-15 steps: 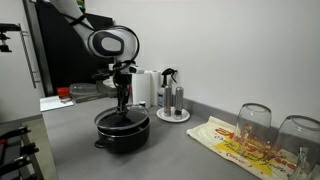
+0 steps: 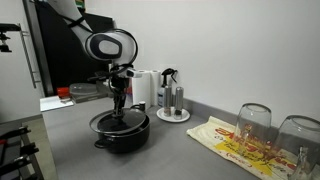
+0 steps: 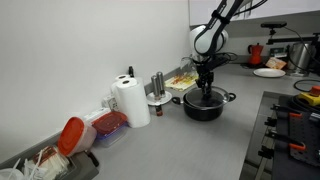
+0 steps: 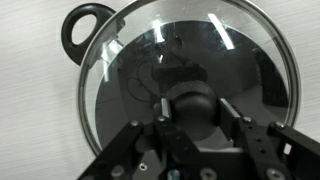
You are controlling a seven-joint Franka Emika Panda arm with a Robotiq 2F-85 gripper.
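My gripper is shut on the black knob [image 4: 193,101] of a round glass lid [image 4: 112,122], one finger on either side of it. In exterior view 1 the lid [image 2: 104,123] is over the black pot [image 2: 126,143], set off toward the left, and part of the pot's rim shows on the right. The gripper [image 2: 118,106] points down at the lid there. Whether the lid touches the rim is hard to tell. Exterior view 2 shows the pot [image 3: 203,112] below the gripper [image 3: 206,92]. One pot handle [image 4: 68,42] sticks out past the lid in the wrist view.
Behind the pot, a white plate [image 2: 172,117] carries bottles [image 2: 179,100], near a paper towel roll [image 3: 132,104]. Two glass jars [image 2: 254,126] stand on the right by a yellow printed cloth [image 2: 222,138]. Bare counter [image 2: 185,155] lies to the pot's right.
In exterior view 1 the lid and gripper have shifted left and slightly down over the last second. More of the pot's right rim shows now. The pot looks unmoved.
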